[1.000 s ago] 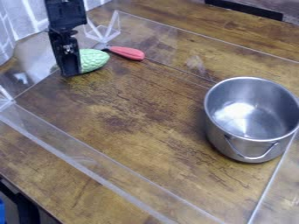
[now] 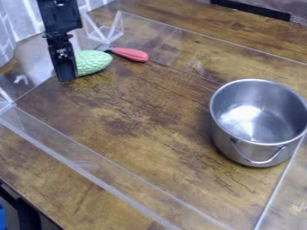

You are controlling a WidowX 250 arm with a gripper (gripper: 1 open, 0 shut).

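A pale green, bumpy oblong object (image 2: 93, 61) lies at the upper left of the wooden table. My black gripper (image 2: 65, 70) is down at its left end, partly covering it; whether the fingers are open or shut on it is hard to make out. A red-handled utensil (image 2: 132, 55) lies just behind and to the right of the green object. A steel pot (image 2: 258, 125) with a handle stands empty on the right.
Clear plastic edging (image 2: 108, 175) runs around the work area on the table. The middle and front of the wooden surface (image 2: 132, 121) are bare. A pale curtain-like cloth hangs at the back left.
My gripper has shifted slightly at the green object's left end over the last second. The green object, utensil and pot look unmoved.
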